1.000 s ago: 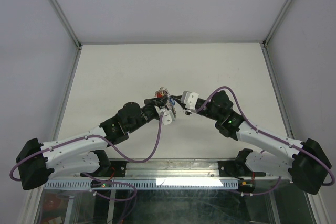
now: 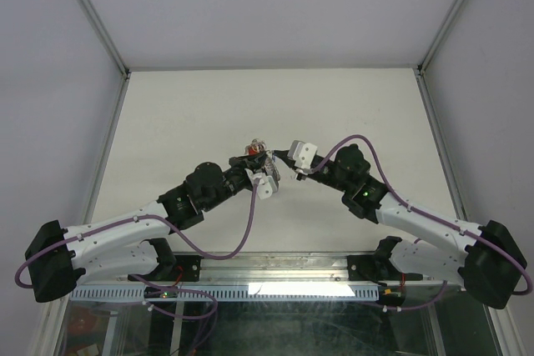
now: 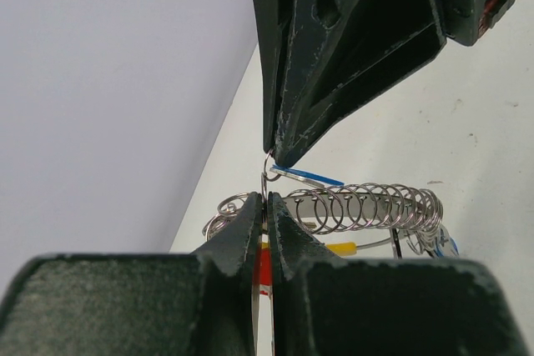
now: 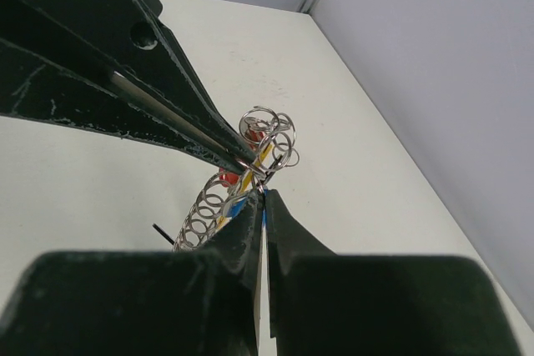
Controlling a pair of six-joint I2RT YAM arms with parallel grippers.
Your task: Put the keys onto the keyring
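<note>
A coiled metal wire ring (image 3: 367, 206) with red and yellow keys hangs around my left gripper (image 2: 264, 158). That gripper is shut, and a thin wire end (image 3: 264, 179) runs into its fingertips in the left wrist view. Opposite it, my right gripper (image 2: 276, 154) is shut with its tip close by. In the right wrist view a wire (image 4: 258, 181) reaches its fingertips, beside the coil (image 4: 200, 214) and the red key (image 4: 229, 178). Individual keys are hard to make out.
The pale table (image 2: 350, 97) is bare behind and to both sides of the grippers. Grey walls (image 2: 275, 10) enclose it. A metal rail (image 2: 274, 264) runs along the front edge.
My right gripper has shifted very slightly upward in the top view, and the blue part at its tip shows less. The left arm looks still.
</note>
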